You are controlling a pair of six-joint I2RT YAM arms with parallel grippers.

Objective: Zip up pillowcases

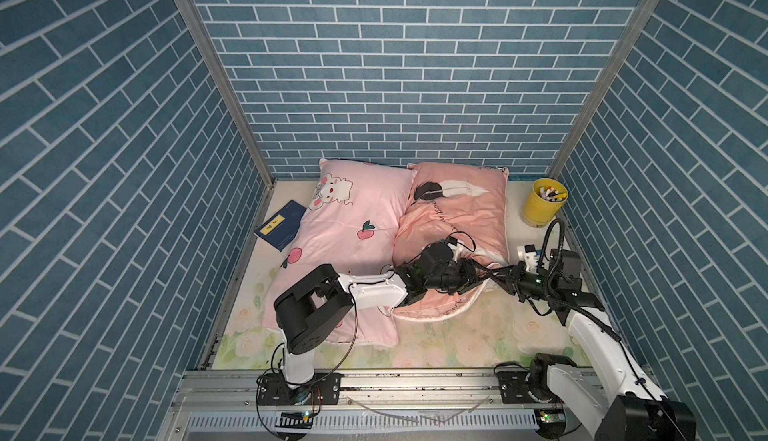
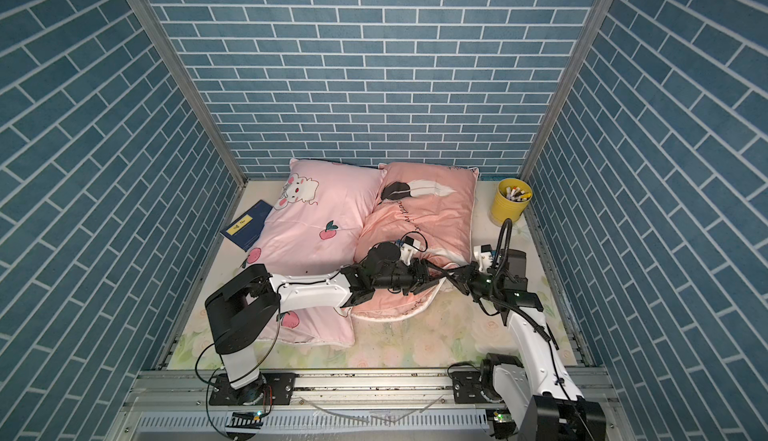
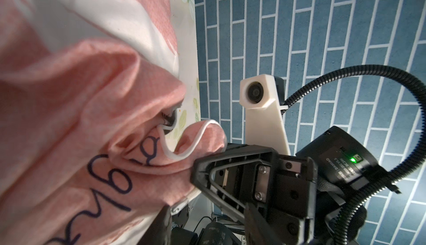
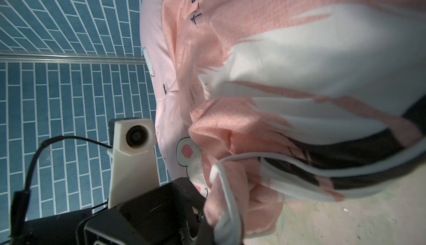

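Two pillowcases lie side by side: a pale pink one with a mouse print and a darker pink one with a feather print, its front opening bunched with a white zipper edge. My left gripper and right gripper meet over that opening at its right side, fingertips very close. In the left wrist view the left fingers look parted; whether cloth sits between them is unclear. The right gripper is shut at the zipper edge, where folded cloth hides much of its tips in the right wrist view.
A yellow cup of markers stands at the back right, a dark blue booklet lies at the left. The table is bare at the front right. Tiled walls enclose three sides.
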